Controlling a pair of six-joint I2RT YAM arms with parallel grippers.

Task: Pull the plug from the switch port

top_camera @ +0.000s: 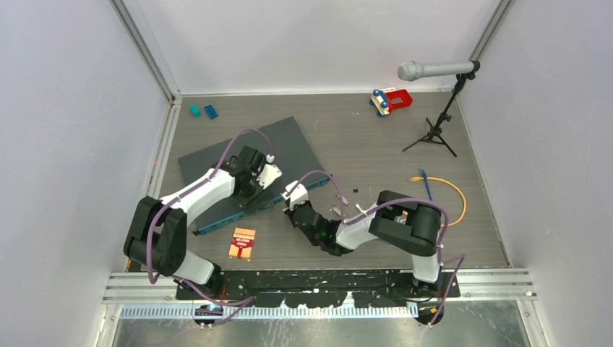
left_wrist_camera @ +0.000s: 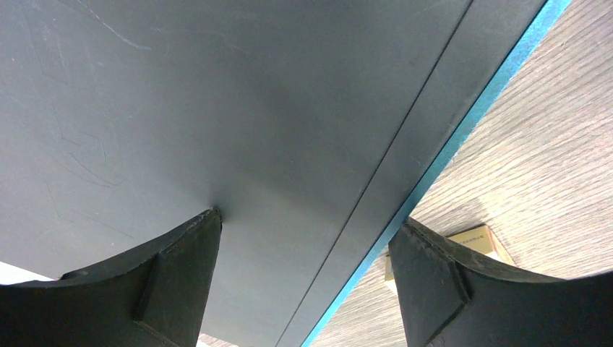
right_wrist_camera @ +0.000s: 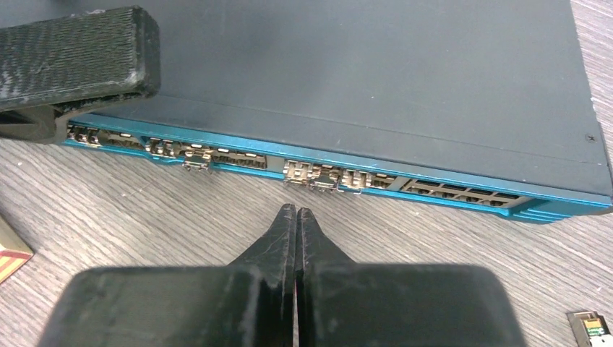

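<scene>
The dark switch (top_camera: 296, 141) lies on the table, its teal-edged port row (right_wrist_camera: 238, 160) facing the front. Metal modules protrude from some ports; whether a plug is among them I cannot tell. My left gripper is over the switch near that edge, fingers apart, nothing seen held between them. In the right wrist view my right gripper is shut with nothing between its fingertips, pointing at the ports from just in front of them. A small loose module (right_wrist_camera: 589, 329) lies on the table at lower right.
An orange box (top_camera: 242, 243) sits in front of the switch. Yellow (top_camera: 459, 193) and blue cables lie at the right, a microphone stand (top_camera: 441, 123) and toy (top_camera: 390, 100) at the back right. Small blue blocks (top_camera: 210, 111) lie at the back left.
</scene>
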